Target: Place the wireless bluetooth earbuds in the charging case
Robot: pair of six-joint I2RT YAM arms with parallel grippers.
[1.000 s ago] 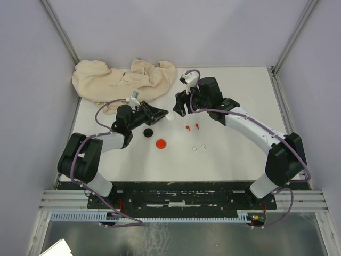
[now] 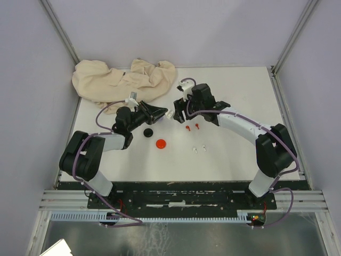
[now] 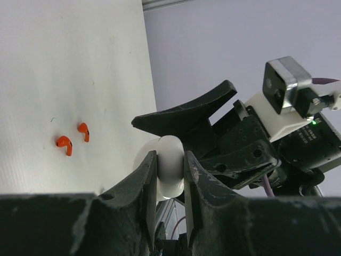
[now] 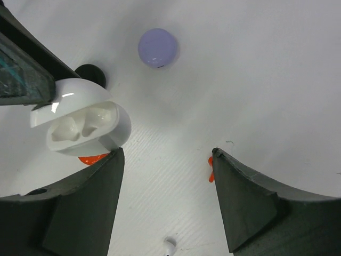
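Observation:
A white charging case [image 4: 88,128] is between the fingers of my left gripper [image 2: 165,111], which is shut on it. In the right wrist view its lid stands open, and two hollows show in its base with nothing in them. My right gripper [image 2: 178,111] is open and close beside the case, nothing between its fingertips; whether one finger touches the case I cannot tell. On the table lie two white earbuds [image 2: 195,150] and two red earbuds [image 3: 64,142]. In the left wrist view the case [image 3: 170,166] partly hides the right gripper's lower finger.
A red round case [image 2: 161,143], a black one [image 2: 148,132] and a purple one [image 4: 157,48] lie on the table. Crumpled beige cloth [image 2: 120,82] covers the back left. The front and right of the table are clear.
My right gripper has come down and slightly left, closer to the white case, its arm shifting left. The left gripper has hardly moved and keeps the case. Table items have stayed put.

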